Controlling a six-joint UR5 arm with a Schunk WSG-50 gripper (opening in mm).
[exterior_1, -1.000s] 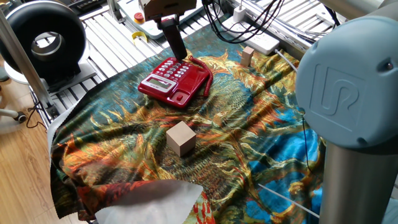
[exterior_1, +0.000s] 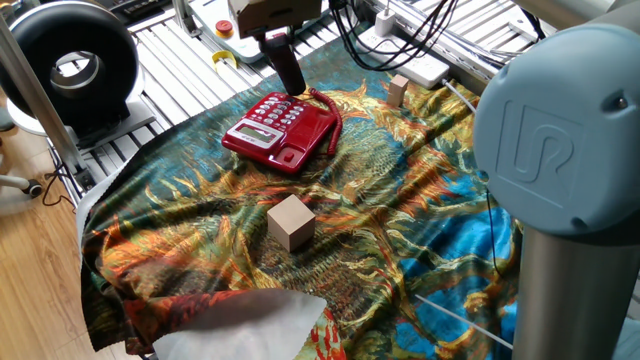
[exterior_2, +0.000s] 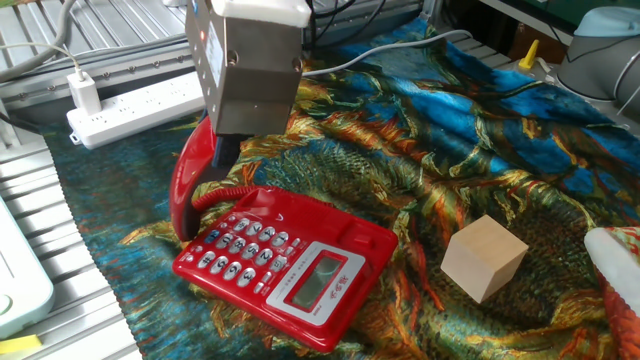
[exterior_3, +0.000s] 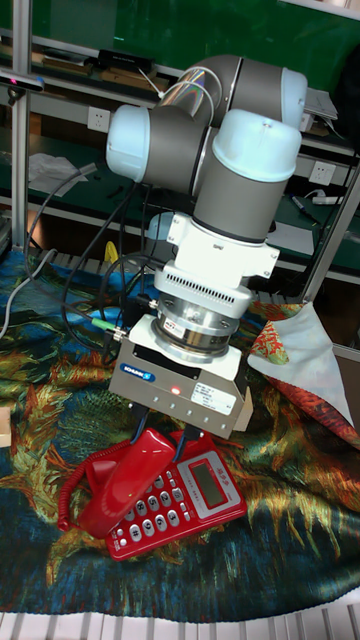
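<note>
The red telephone base (exterior_2: 345, 228) lies on the patterned cloth, its keypad and small display facing up. Its red handset (exterior_3: 130, 482) is off the cradle, standing steeply tilted over the keypad end. My gripper (exterior_3: 162, 432) reaches down to the handset's upper part and appears shut on it, a dark finger showing at each side. In exterior view 2 the handset hangs beside the dark fingers (exterior_2: 226, 155), its lower end close to the base's edge. The coiled cord (exterior_1: 334, 120) runs along the base's side. Contact between pads and handset is mostly hidden.
A wooden block (exterior_1: 291, 222) sits apart from the phone on the cloth. A smaller block (exterior_1: 398, 91) lies near the white power strip (exterior_2: 140, 108). Black cables (exterior_1: 385, 45) hang beside the gripper. Much of the rumpled cloth (exterior_1: 200, 220) is bare.
In exterior view 1 the gripper and handset have shifted slightly to the right over the last second. The telephone base and blocks stay where they were.
</note>
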